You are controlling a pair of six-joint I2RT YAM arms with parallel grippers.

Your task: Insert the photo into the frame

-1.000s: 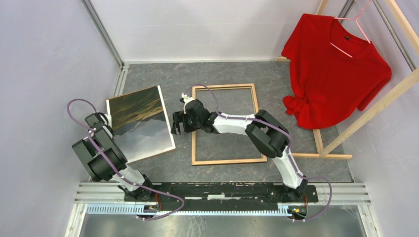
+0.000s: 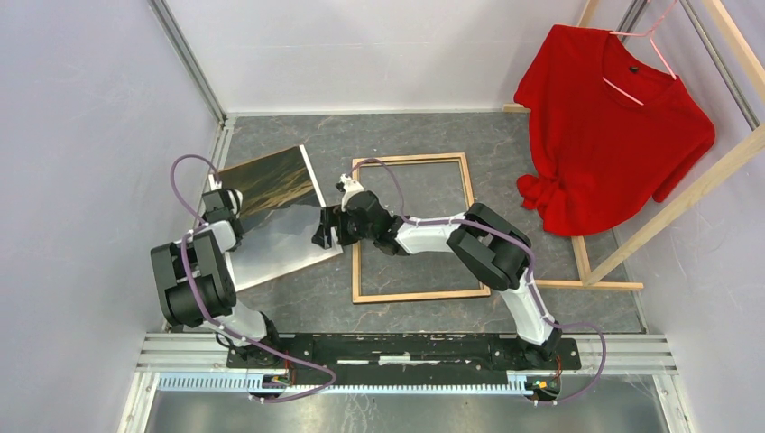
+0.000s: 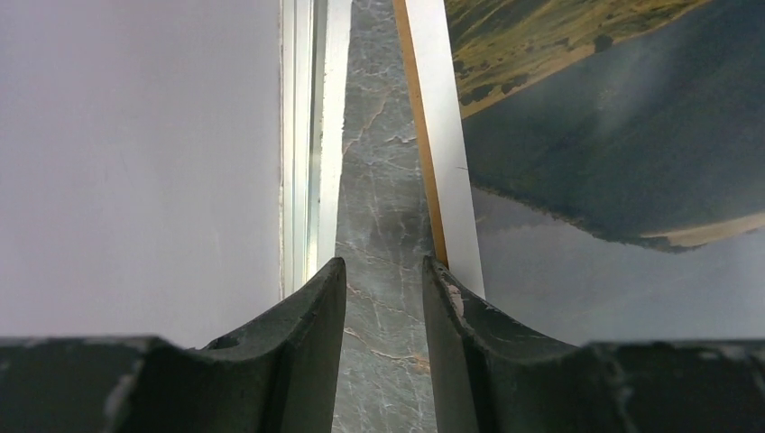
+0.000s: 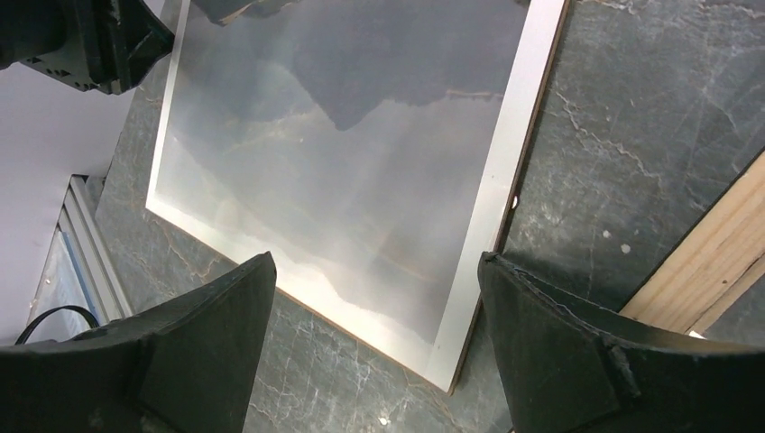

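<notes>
The photo (image 2: pixel 280 240), a landscape board with white edges, lies on the floor at the left. My left gripper (image 2: pixel 221 203) is at its left edge; in the left wrist view its fingertips (image 3: pixel 433 271) touch or nearly touch the white edge strip (image 3: pixel 447 153), with floor showing between them. My right gripper (image 2: pixel 329 225) stands open at the photo's right edge, one finger against that edge (image 4: pixel 492 207). The wooden frame (image 2: pixel 410 298) lies just right of the photo, partly under the right arm.
A red shirt (image 2: pixel 604 135) hangs on a wooden rack at the right. White walls bound the floor (image 2: pixel 316 131) at left and back; bare floor shows behind the frame.
My left gripper has moved right and up the view; the photo has shifted right, toward the frame, and slightly turned. My right gripper has moved slightly.
</notes>
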